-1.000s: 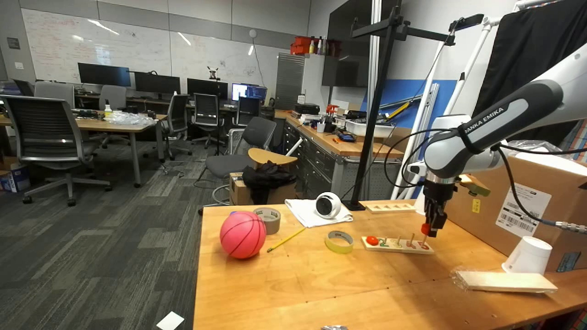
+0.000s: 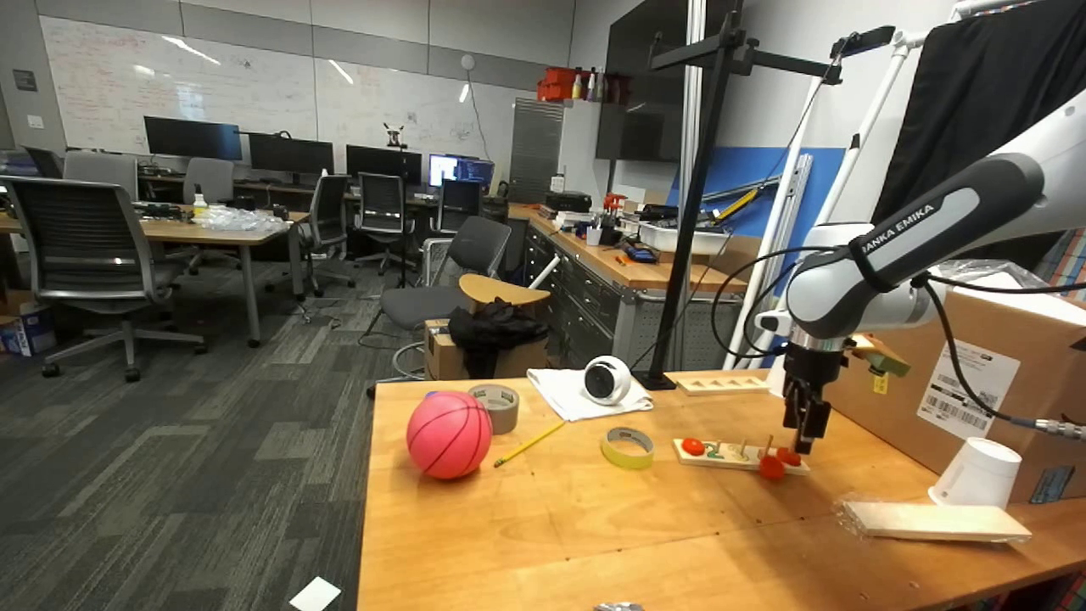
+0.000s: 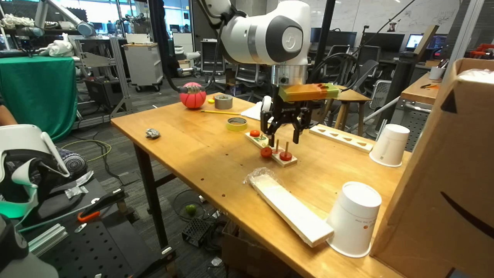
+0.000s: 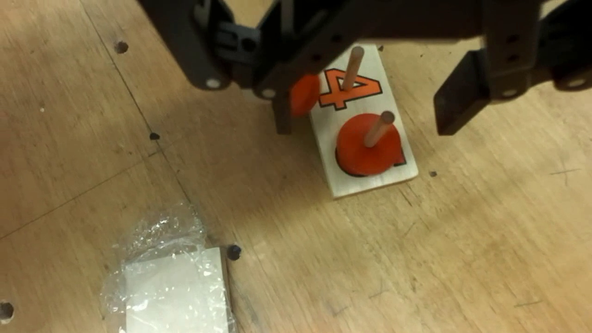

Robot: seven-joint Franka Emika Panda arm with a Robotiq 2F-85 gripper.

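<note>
A pale peg board (image 4: 355, 186) lies on the table with printed numerals and upright pegs. At its near end in the wrist view, a red disc (image 4: 358, 150) sits low around the end peg. Another red disc (image 4: 305, 97) is at the board's side by the orange 4, partly hidden by a finger; in exterior view 2 this side disc (image 3: 266, 151) leans at the board's edge. A third red piece (image 3: 254, 133) is at the board's far end. My gripper is open above the board, fingers well apart with nothing held between them.
A plastic-wrapped wooden piece (image 3: 291, 208) and two white cups (image 3: 355, 217) (image 3: 389, 144) stand near the large cardboard box (image 3: 435, 185). Yellow tape (image 2: 628, 448), a pencil (image 2: 529, 445) and a pink ball (image 2: 449, 434) lie farther left. The table's front middle is clear.
One second ago a red piece was at my fingertips above the end peg. Now discs are on that peg and at the board's side; the board has shifted slightly right and the gripper is slightly lower.
</note>
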